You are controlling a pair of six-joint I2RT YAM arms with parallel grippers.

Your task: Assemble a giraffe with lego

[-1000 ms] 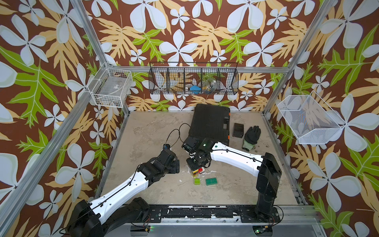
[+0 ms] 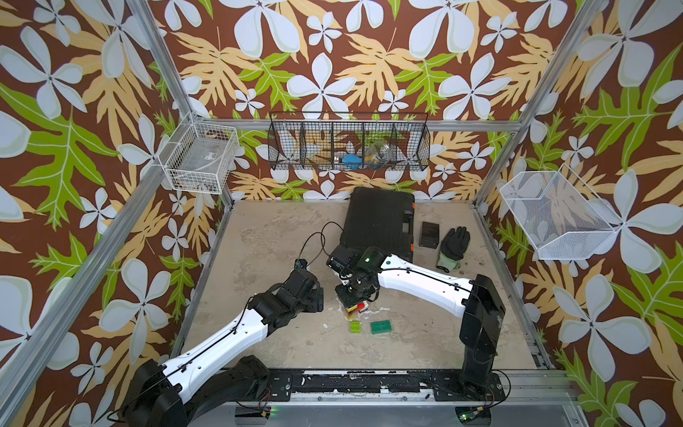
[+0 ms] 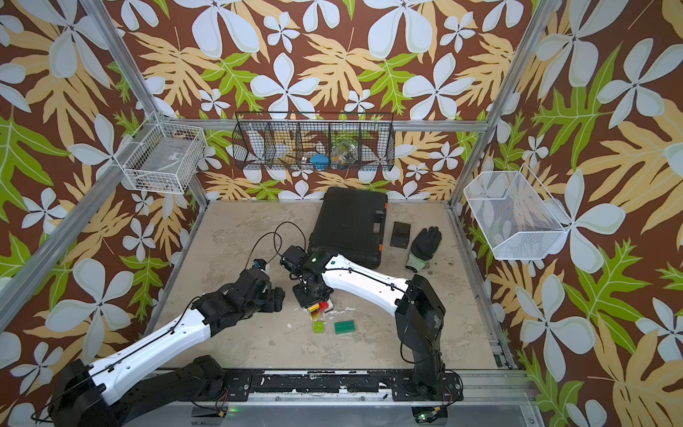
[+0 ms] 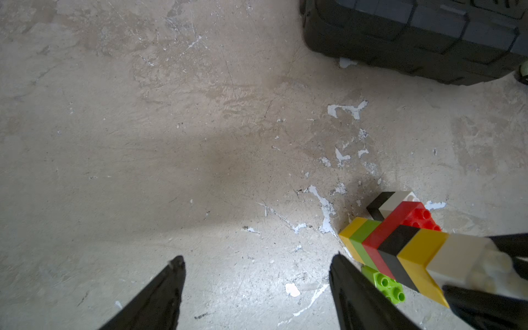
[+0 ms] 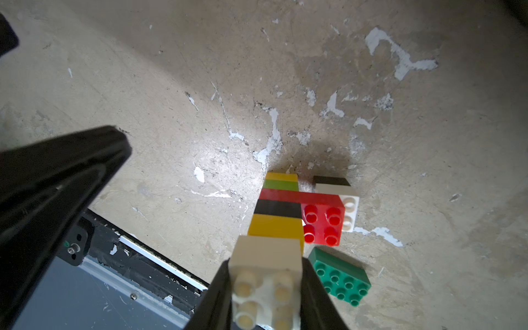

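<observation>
A tall brick stack has yellow, light green, red, black, yellow and white layers, with a studded red brick jutting from its side. My right gripper is shut on its white end brick, one finger against each side; whether the stack touches the table cannot be told. Close behind the red part lies a black-and-white piece. A light green brick and a dark green brick rest on the table in front. My left gripper is open left of the stack, with only bare table visible between its fingers.
A black case stands behind the right gripper. Farther right lie a small dark box and a glove. The table's left side is mostly clear, apart from the left arm and a cable.
The right arm has shifted very slightly, its elbow a little to the left. The left arm and the loose bricks look the same.
</observation>
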